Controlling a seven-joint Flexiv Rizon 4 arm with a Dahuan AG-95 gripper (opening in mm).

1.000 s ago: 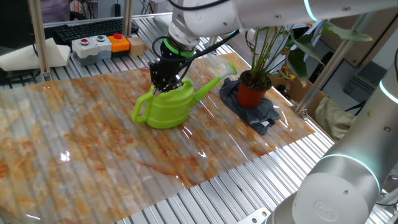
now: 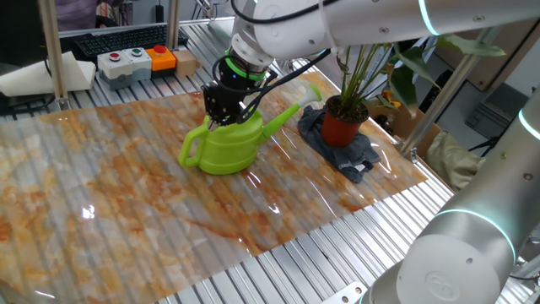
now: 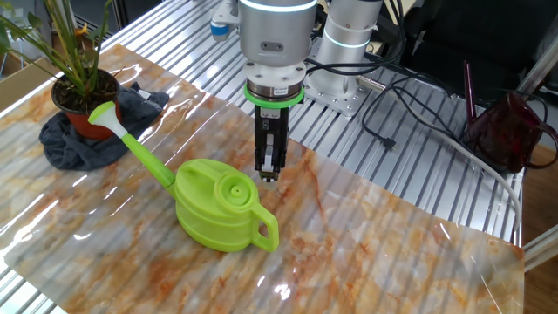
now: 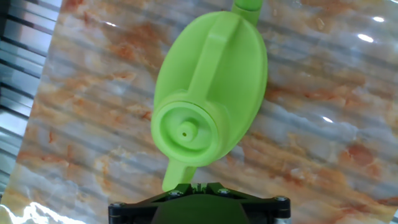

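A bright green watering can [image 2: 229, 148] stands upright on the marbled sheet, its spout toward the potted plant and its handle on the other side. In exterior view 2 my gripper [image 3: 269, 177] points down beside the can [image 3: 214, 208], on the robot-base side, above the sheet. Its narrow black fingers are close together, with nothing visible between them. From the wrist the can's round cap [image 4: 185, 133] and top bar show clearly, while the lower part of its handle [image 4: 177, 175] runs toward my fingertips and is partly hidden there.
A potted plant [image 3: 89, 103] sits on a dark cloth [image 3: 65, 148] near the spout. A dark red watering can [image 3: 506, 131] stands near the far right edge, with loose cables [image 3: 436, 126] nearby. Button boxes [image 2: 126, 66] lie behind the sheet. Its handle-side area is clear.
My wrist and arm have shifted slightly to the right in exterior view 1, with the gripper tilting a little. The watering can and plant stay where they were.
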